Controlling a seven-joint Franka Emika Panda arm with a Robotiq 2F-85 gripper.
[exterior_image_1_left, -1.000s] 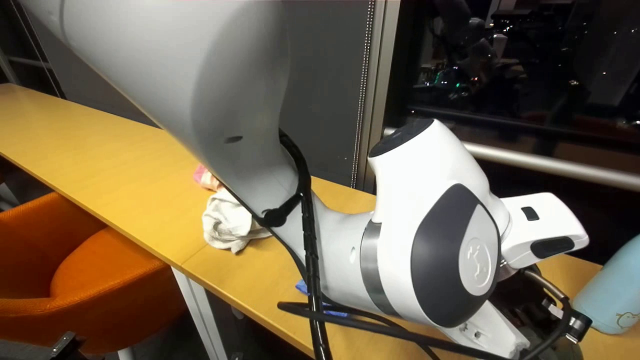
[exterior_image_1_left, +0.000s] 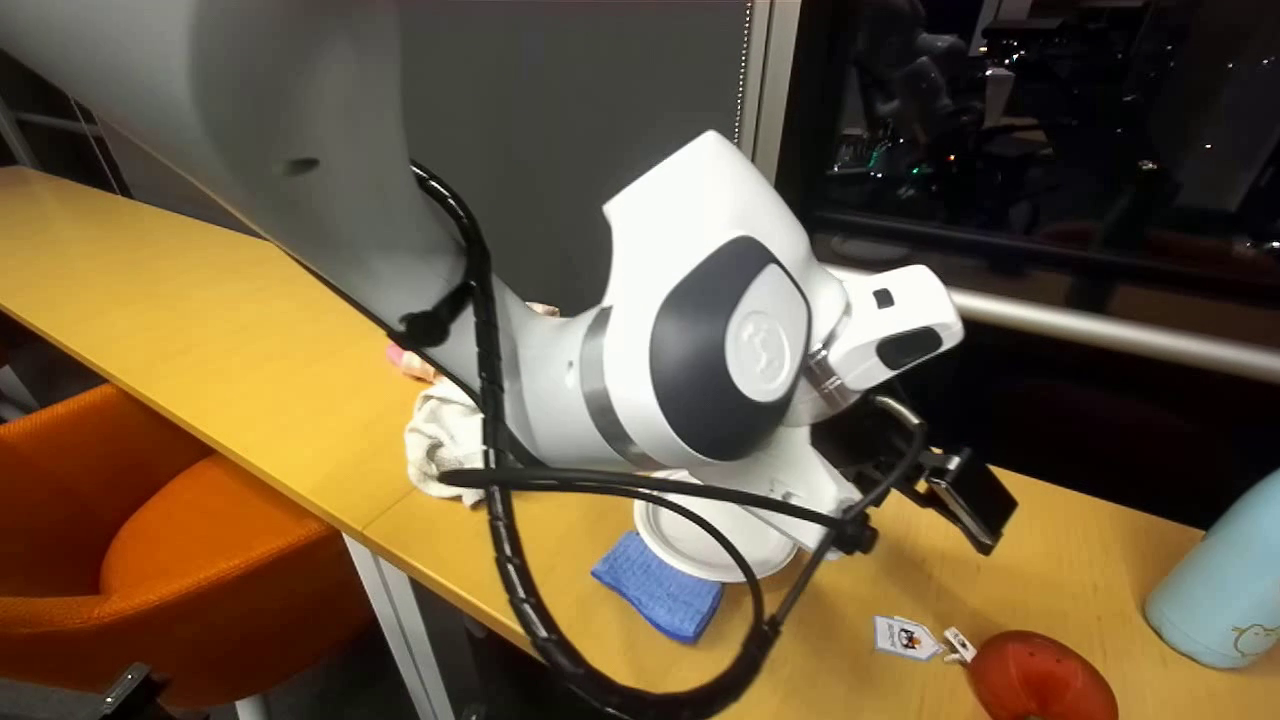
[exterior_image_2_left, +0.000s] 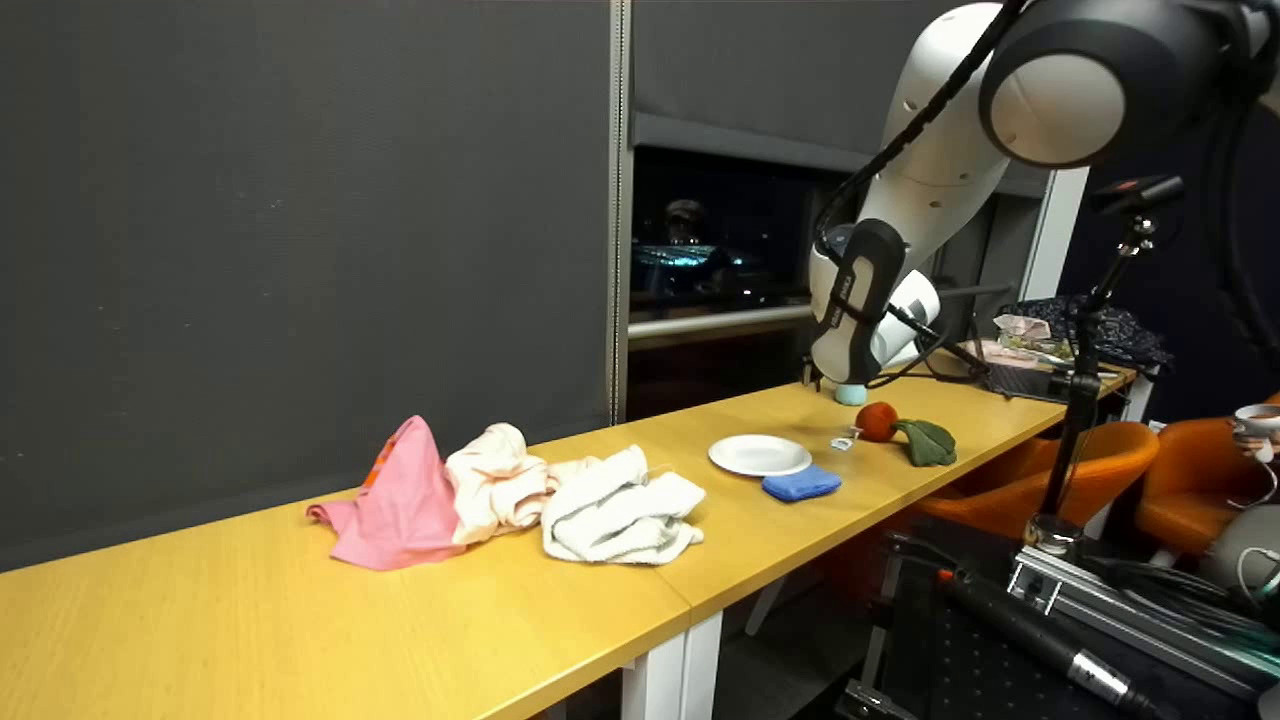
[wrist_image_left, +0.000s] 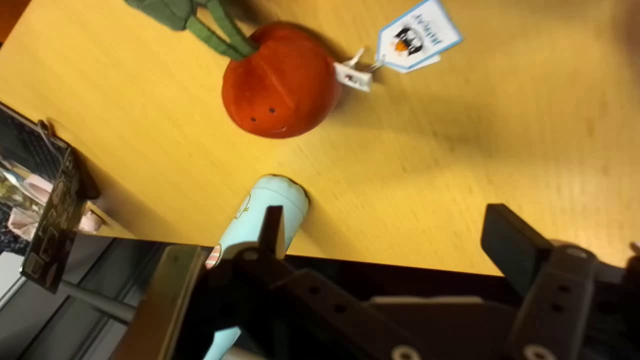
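Observation:
Over the table, my gripper stands open, its two dark fingers wide apart with nothing between them. A red plush (wrist_image_left: 282, 84) with green stalks and a paper tag (wrist_image_left: 417, 36) lies on the table ahead of the fingers in the wrist view, well apart from them. Nearer the left finger is a light blue bottle (wrist_image_left: 270, 207), partly hidden behind the gripper's body. Exterior view 1 has the gripper above the far side of the table, beyond a white plate (exterior_image_1_left: 720, 546) that the arm partly covers. Beside that plate is a folded blue cloth (exterior_image_1_left: 660, 586).
Toward the left of the table lie a white towel (exterior_image_2_left: 618, 510), a cream cloth (exterior_image_2_left: 498, 480) and a pink cloth (exterior_image_2_left: 402, 504), bunched together. Behind the table's far edge runs the window with its rail (exterior_image_1_left: 1104, 330). The table's left end is otherwise bare.
In exterior view 1 the arm has moved up and to the left, away from the bottle. The red plush, its tag and the plate now show from behind it.

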